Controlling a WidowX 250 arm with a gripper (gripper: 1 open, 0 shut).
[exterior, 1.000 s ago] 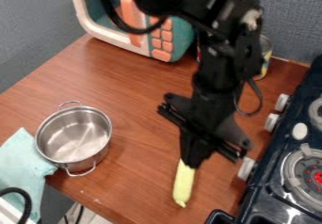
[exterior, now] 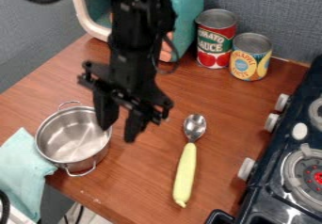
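Observation:
My black gripper (exterior: 122, 115) hangs over the wooden table, just right of and above a steel pot (exterior: 73, 138); whether its fingers are open or shut is unclear. A spoon with a pale yellow handle (exterior: 185, 176) lies on the table to the right of the gripper, its metal bowl toward the back.
A black stove (exterior: 295, 171) fills the right edge. Two cans, a red one (exterior: 216, 44) and a yellow one (exterior: 249, 60), stand at the back to the right of a teal and white appliance (exterior: 183, 11). A light cloth (exterior: 22, 171) lies at front left.
The arm has swung left and toward the back, away from over the spoon to beside the pot, uncovering the spoon and cans.

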